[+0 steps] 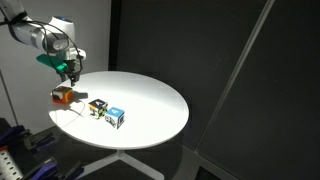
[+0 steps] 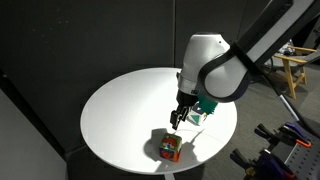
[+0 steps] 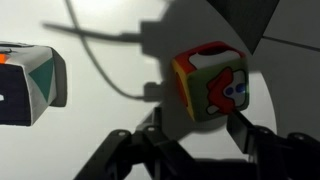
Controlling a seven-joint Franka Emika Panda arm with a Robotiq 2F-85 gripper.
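Note:
Near the table's left edge in exterior view 1 sits a colourful cube, with my gripper above it and slightly to the right. From exterior view 2, the same cube rests near the table edge, just below and left of my gripper. The wrist view shows its red, green and white patterned faces beyond the spread fingertips of my gripper. The cube is not clasped between them; the right finger overlaps its lower corner in this view. My gripper is open.
Two other patterned boxes stand on the white round table: a dark one and a blue-white one. A box also shows at the wrist view's left edge. The table's right and back are clear.

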